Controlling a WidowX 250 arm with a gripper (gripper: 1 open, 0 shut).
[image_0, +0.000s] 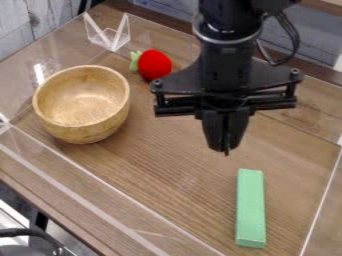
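Observation:
My black gripper is raised over the middle of the table, shut, with nothing visible between its fingers. Below it and to the right, a green rectangular block lies flat on the wooden table, apart from the gripper.
A wooden bowl stands at the left. A red round object with green on it lies at the upper left, near a clear plastic item. The lower middle of the table is clear.

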